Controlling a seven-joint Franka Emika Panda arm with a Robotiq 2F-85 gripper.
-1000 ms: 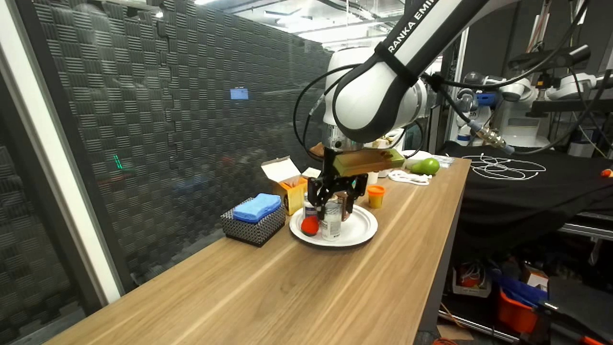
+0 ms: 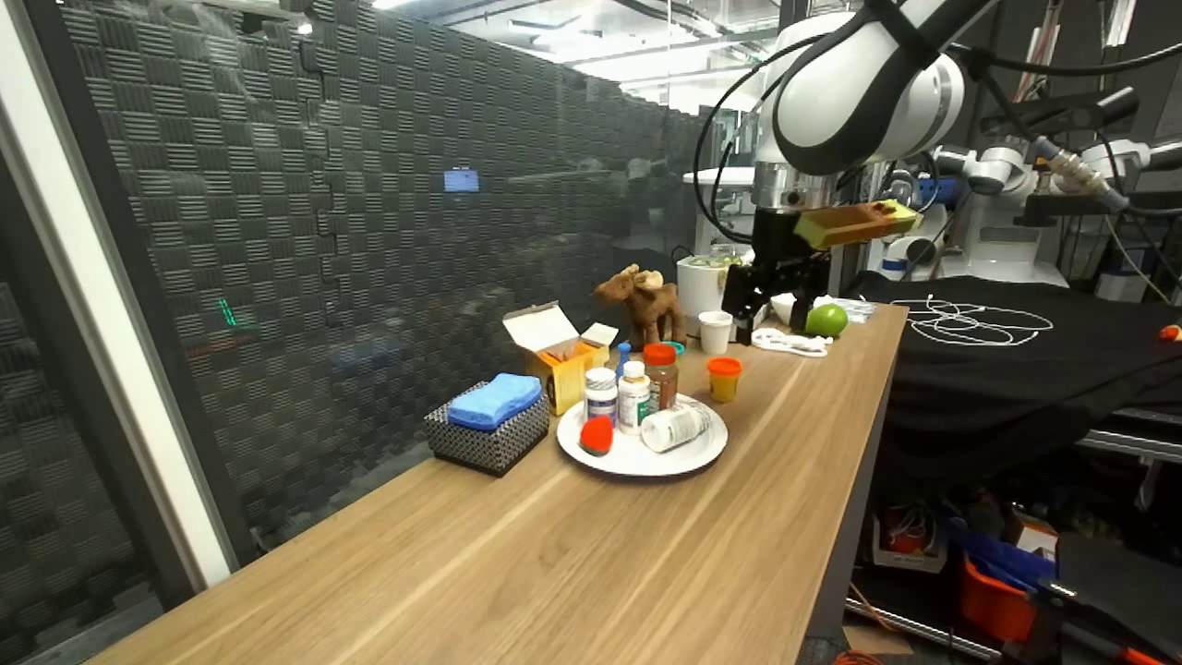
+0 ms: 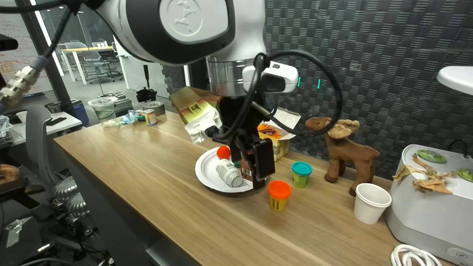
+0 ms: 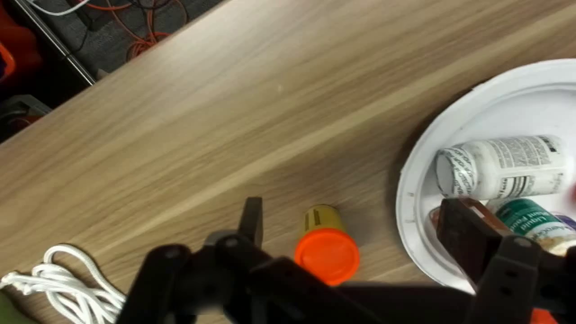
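Observation:
My gripper (image 2: 777, 316) hangs above the table beyond the plate, open with nothing between its fingers. In the wrist view, a yellow tub with an orange lid (image 4: 327, 256) stands on the table below, between the spread fingers in that view. The white plate (image 3: 204, 178) holds a white bottle (image 2: 673, 426) lying on its side. Two upright white bottles (image 2: 633, 401), a red-lidded brown jar (image 2: 661, 382) and a red round item (image 2: 596, 436) share it. A green tub with a teal lid (image 3: 302, 174) stands near the orange-lidded one.
A yellow box (image 2: 570, 382) and a dark box with a blue cloth (image 2: 495, 403) stand beside the plate. A toy moose (image 3: 352, 155), white cups (image 3: 371, 204), a white appliance with dried leaves on top and a white cord (image 4: 75, 289) lie further along. The table's front stretch is clear.
The gripper has moved up and away from the plate, towards the white appliance end. A white bottle that stood upright below it now lies on its side on the plate.

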